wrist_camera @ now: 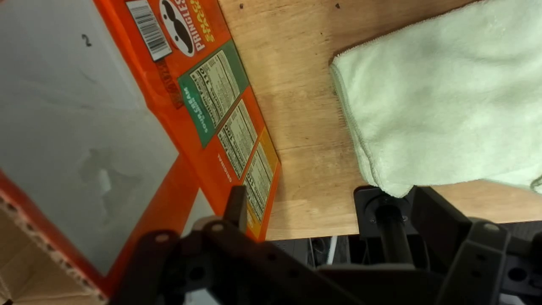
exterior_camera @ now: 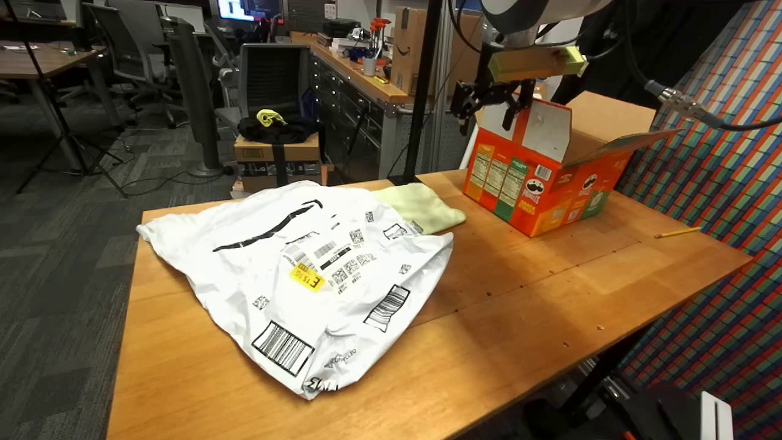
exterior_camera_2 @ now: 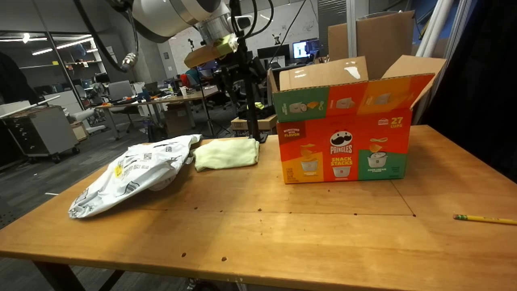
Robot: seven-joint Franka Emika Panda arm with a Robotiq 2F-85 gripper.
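My gripper is open, its two dark fingers wide apart with nothing between them. It hangs high above the back of the table, beside the open orange Pringles box [exterior_camera_2: 339, 145]. In the wrist view the side of that box [wrist_camera: 203, 91] runs along the left, and a pale green cloth [wrist_camera: 442, 106] lies to the right, below the gripper. Exterior view 1 has the cloth [exterior_camera: 421, 205] flat on the table, partly covered by a white plastic mailer bag [exterior_camera: 308, 271]. The box's flaps stand up and outward; its inside is mostly hidden.
A yellow pencil [exterior_camera_2: 484, 220] lies on the table at the right, in front of the box. Behind the cloth rises a black post [exterior_camera: 421, 95] at the table's back edge. The wooden table's [exterior_camera_2: 271, 242] front and middle are bare.
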